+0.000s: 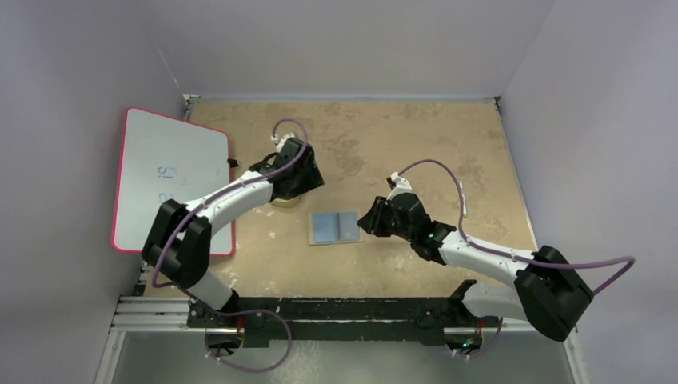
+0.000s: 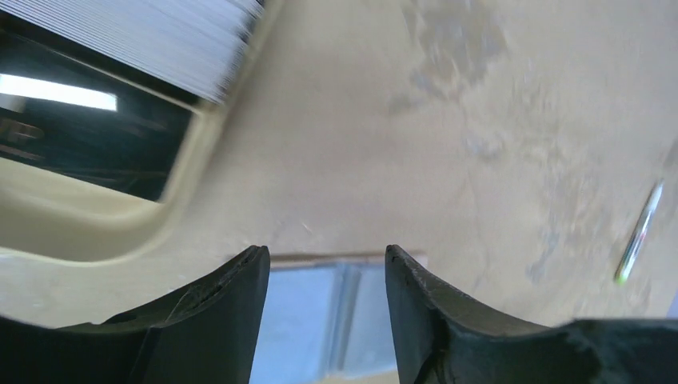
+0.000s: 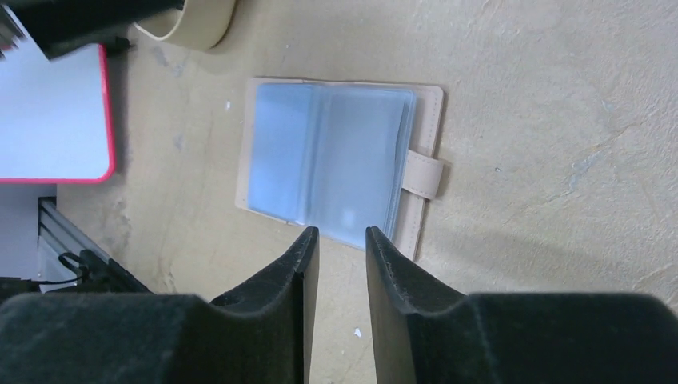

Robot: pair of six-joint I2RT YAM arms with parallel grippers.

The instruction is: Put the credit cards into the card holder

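The card holder [image 3: 356, 152] lies spread flat on the table, its inside blue and its rim beige, with a strap [image 3: 422, 174] on one side. Just right of it in the top view is my right gripper [image 1: 364, 230], its fingers parted and empty. My left gripper [image 1: 318, 184] is up and back from the holder, beside a cream box [image 2: 216, 132]. Between the left fingertips there is a gap, with only the holder showing beyond. White, card-like edges [image 2: 172, 44] stand stacked in that box; single cards cannot be made out.
A whiteboard [image 1: 164, 176] with a red rim takes up the left side. At the far right lies a pen [image 1: 464, 198]. The back and middle right of the table [image 1: 416, 132] are clear.
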